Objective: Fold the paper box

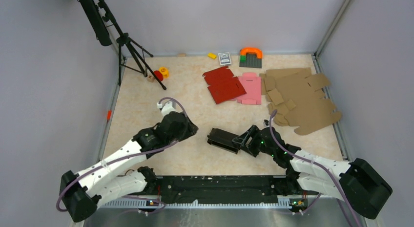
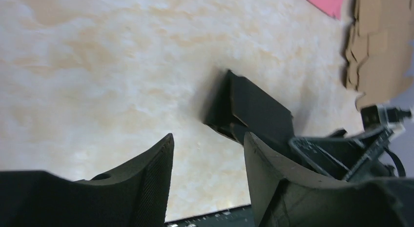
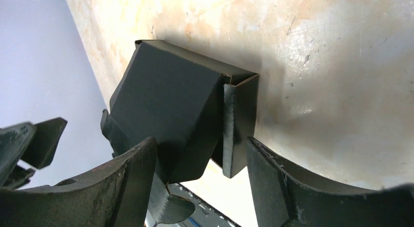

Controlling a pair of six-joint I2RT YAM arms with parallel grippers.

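The black paper box (image 1: 222, 138) lies folded on the table at the centre front, with a side flap (image 3: 239, 124) upright along one end in the right wrist view. My left gripper is open, up and to the left of the box, nothing between its fingers. My right gripper is at the box's right end, its fingers apart on either side of that end, the box edge showing between them; whether they touch it I cannot tell.
Red (image 1: 227, 90) and pink sheets (image 1: 251, 88) lie at the back centre, brown cardboard (image 1: 302, 102) at the right. A tripod (image 1: 127, 41) and small toys stand at the back left. The table's left half is largely clear.
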